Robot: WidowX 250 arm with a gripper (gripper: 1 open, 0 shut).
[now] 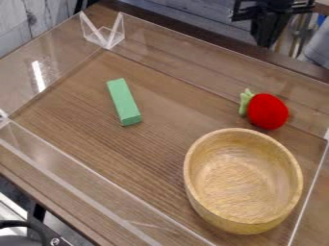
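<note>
My gripper (266, 36) is at the top right edge of the view, dark and partly cut off; its fingers are too small to tell whether open or shut. Below it on the wooden table lie a red strawberry-like object (267, 111) with a green top, a green block (123, 101) at the left, and a round wooden bowl (243, 179) at the bottom right, which is empty.
A clear plastic bracket (103, 29) stands at the top left corner. Transparent walls edge the table (115, 173). The middle of the table is clear.
</note>
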